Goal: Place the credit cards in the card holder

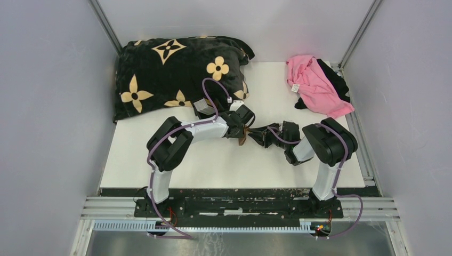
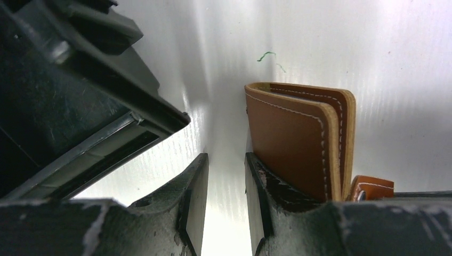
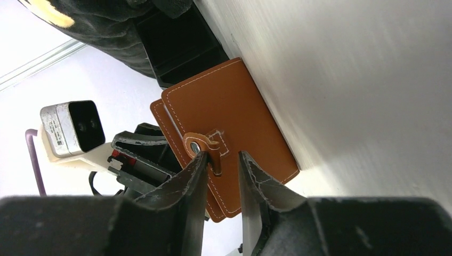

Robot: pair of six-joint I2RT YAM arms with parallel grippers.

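A brown leather card holder stands near the table's middle, between the two grippers. In the left wrist view my left gripper is open, its right finger against the holder's side. In the right wrist view my right gripper is part open at the holder's snap strap; whether it grips the strap is unclear. A black tray with light items, possibly the cards, lies behind the left gripper.
A black patterned cushion fills the back left, and pink and black cloths lie at the back right. The white table is clear in front.
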